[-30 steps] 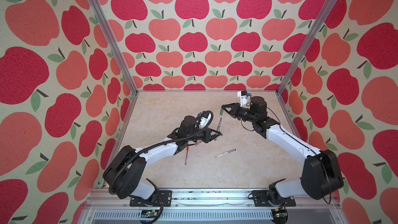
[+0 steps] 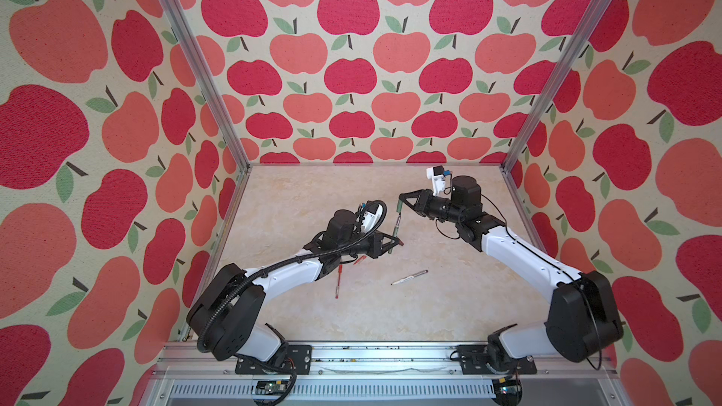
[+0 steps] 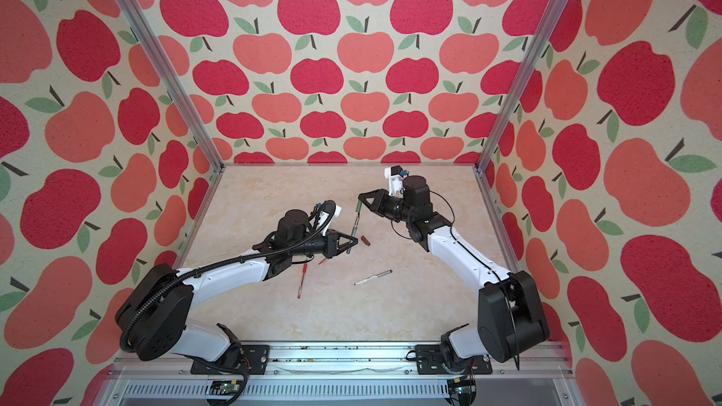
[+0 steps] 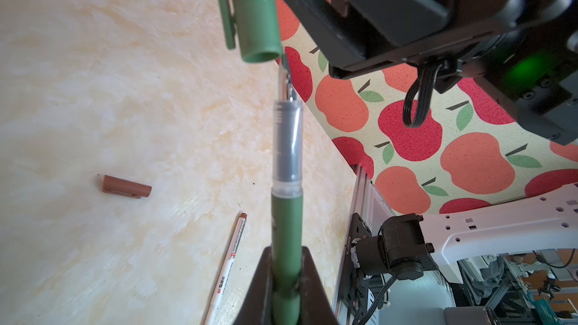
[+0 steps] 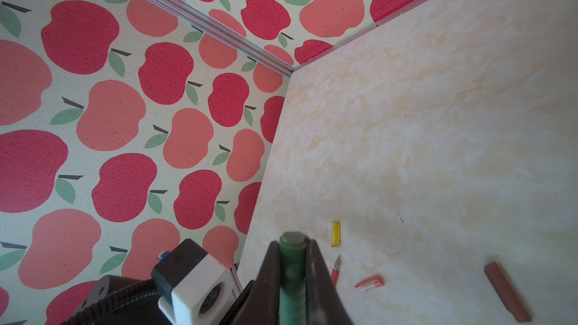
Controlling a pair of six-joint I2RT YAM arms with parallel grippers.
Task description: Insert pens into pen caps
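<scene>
In the left wrist view a green pen (image 4: pixel 287 222) stands nearly upright, its clear collar and metal tip pointing up. My left gripper is shut on the green barrel. Above it hangs a green cap (image 4: pixel 253 12), mouth downward, and my right gripper is shut on it. The pen's tip is close to the right side of the cap's rim; the very tip is partly hidden, and I cannot tell whether it touches. From the top right view, the cap and pen form nearly one line, cap above pen.
On the table lie a white pen (image 2: pixel 410 277), a red pen (image 2: pixel 338 281), a brown cap (image 4: pixel 127 186), a yellow cap (image 5: pixel 336 233) and a red cap (image 5: pixel 369 283). The back of the table is clear.
My right gripper has brought the cap down and slightly left, closing the gap to the pen's tip. The left arm and its pen have stayed still.
</scene>
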